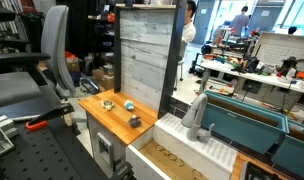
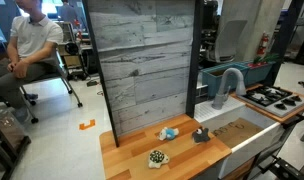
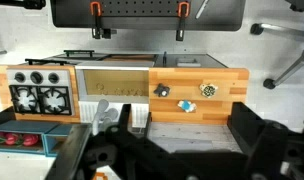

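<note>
My gripper shows at the bottom of the wrist view, its two dark fingers spread apart with nothing seen between them. It looks down on a toy kitchen from above. On the wooden counter (image 2: 142, 145) sit a dark object (image 2: 201, 134), a blue-and-white object (image 2: 168, 133) and a round patterned object (image 2: 158, 158). The same dark object (image 3: 162, 90), blue-and-white object (image 3: 187, 106) and round patterned object (image 3: 208, 89) lie beyond the fingertips in the wrist view. The gripper cannot be made out clearly in either exterior view.
Beside the counter lies an open, wood-floored compartment (image 1: 157, 152) with a grey faucet (image 1: 195, 115) behind it. A stove top (image 3: 40, 90) is at the far left of the wrist view. A tall grey plank panel (image 2: 152, 75) stands behind the counter. Several counter patches are bare.
</note>
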